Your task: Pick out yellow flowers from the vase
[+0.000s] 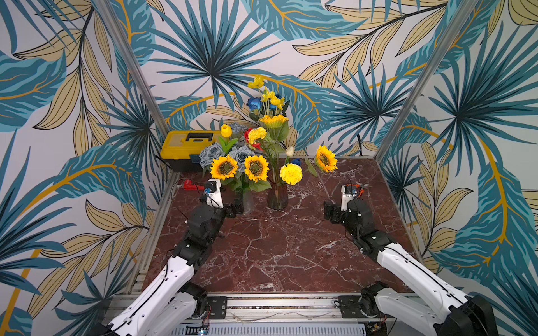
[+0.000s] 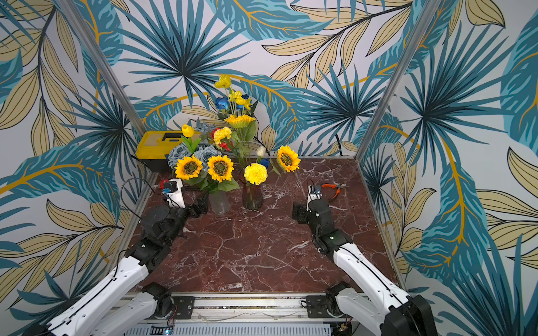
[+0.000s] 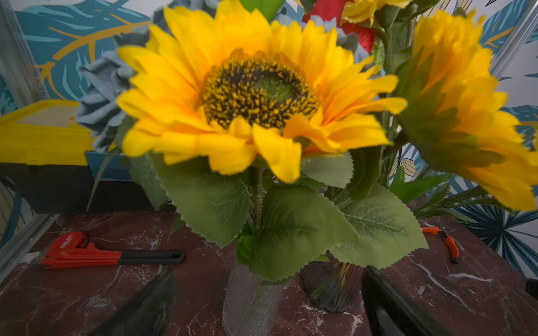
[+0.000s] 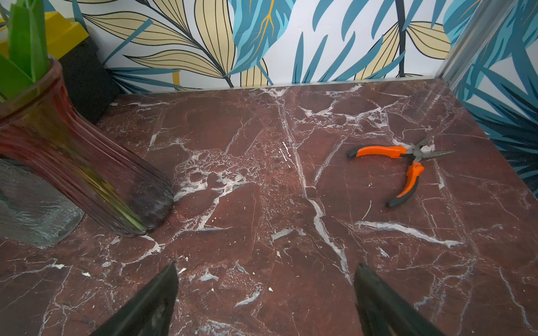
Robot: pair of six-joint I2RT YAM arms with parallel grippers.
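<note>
Two sunflowers (image 1: pixel 256 167) stand in the clear vase (image 2: pixel 219 203), with a yellow tulip (image 1: pixel 225 130) behind them. To its right is a reddish vase (image 1: pixel 277 198) with a yellow carnation (image 1: pixel 290 173), a leaning sunflower (image 1: pixel 325 159) and more yellow blooms among other colours. My left gripper (image 1: pixel 234 209) is open and low beside the clear vase. In the left wrist view the vase's ribbed glass shows between its fingers, untouched as far as I can tell, and a sunflower head fills the upper part. Right of the vases, my right gripper (image 1: pixel 331 212) stands open and empty above the table.
At the back left is a yellow-lidded toolbox (image 1: pixel 189 150). A red wrench (image 3: pixel 106 254) lies left of the vases, and orange pliers (image 4: pixel 403 159) lie far right. Grey-blue flowers (image 1: pixel 211 154) crowd the clear vase. The table's front and middle are bare.
</note>
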